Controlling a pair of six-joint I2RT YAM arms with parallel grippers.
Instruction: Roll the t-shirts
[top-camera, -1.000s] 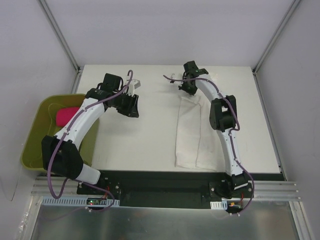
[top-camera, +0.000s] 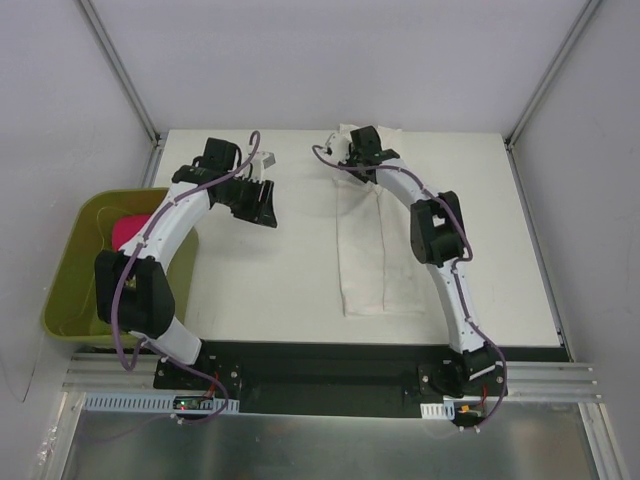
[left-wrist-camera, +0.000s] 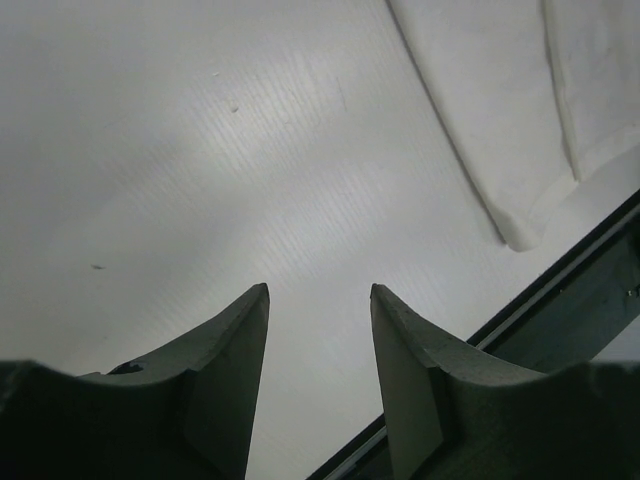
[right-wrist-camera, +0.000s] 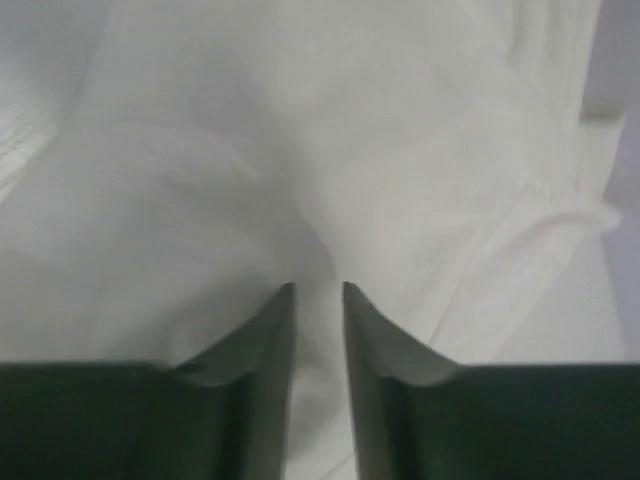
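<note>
A white T-shirt (top-camera: 360, 250) lies spread lengthwise on the right of the white table, with folds running down it; its edge also shows at the upper right of the left wrist view (left-wrist-camera: 500, 120). My right gripper (top-camera: 355, 170) is at the shirt's far end, and in the right wrist view its slightly parted fingers (right-wrist-camera: 375, 380) are blurred against the cloth (right-wrist-camera: 180, 200); whether they grip any is unclear. My left gripper (top-camera: 255, 210) hovers over bare table at the left, open, with nothing between its fingers.
An olive bin (top-camera: 70, 290) with a red item (top-camera: 125, 228) inside stands left of the table, partly behind my left arm. The table's left (top-camera: 270, 280) is clear. A dark rail runs along the near edge.
My right gripper has moved slightly left and the shirt has shifted left and away from the near edge. The left gripper has moved a little.
</note>
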